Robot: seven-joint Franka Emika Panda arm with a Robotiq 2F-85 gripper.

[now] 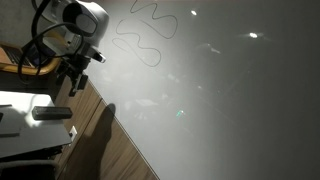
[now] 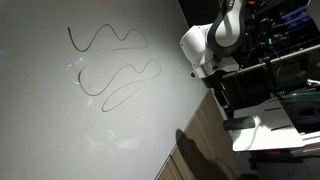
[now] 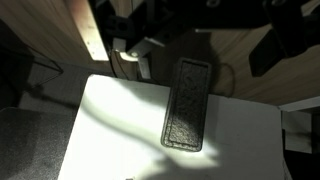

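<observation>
A dark oblong block (image 3: 187, 105), which looks like a whiteboard eraser, lies on a white surface (image 3: 115, 125). In exterior view 1 the same block (image 1: 52, 113) is at the lower left, and in exterior view 2 the block (image 2: 240, 123) is at the lower right. My gripper (image 1: 75, 82) is open, its fingers apart and empty, held above and clear of the block. A large whiteboard (image 2: 60, 120) carries two wavy dark lines (image 2: 122, 70).
Wood-grain panelling (image 1: 110, 145) runs along the whiteboard's edge, with the arm's shadow (image 1: 97, 135) across it. Cables and dark equipment (image 2: 295, 70) crowd the area behind the arm. Most of the whiteboard is bare.
</observation>
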